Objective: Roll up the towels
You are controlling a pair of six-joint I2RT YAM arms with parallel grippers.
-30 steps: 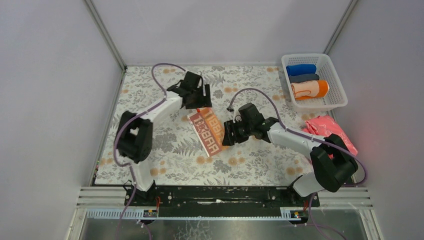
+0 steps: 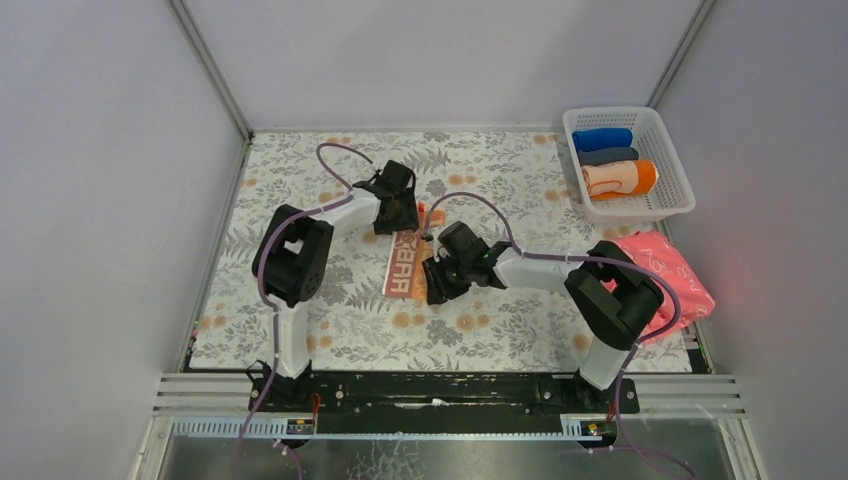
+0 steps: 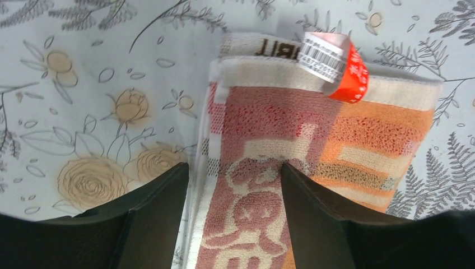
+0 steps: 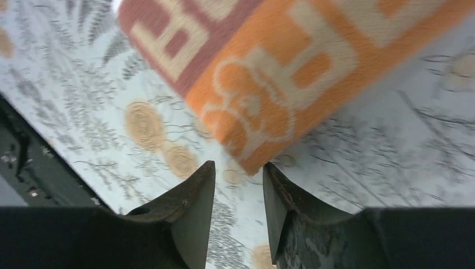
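A folded red-and-orange towel lies flat at the middle of the table, a red-and-white tag at its far end. My left gripper is over that far end; in the left wrist view its open fingers hover above the red half. My right gripper is at the towel's near orange corner, open, with the corner just beyond the space between its fingertips. In the top view the grippers partly hide the towel.
A white basket at back right holds rolled blue, dark grey and orange towels. A pink crumpled bundle lies at the right edge. The table's left and near middle areas are clear.
The towel has turned to stand more nearly straight front to back. My right gripper has moved left and toward the near side; my left gripper has shifted slightly.
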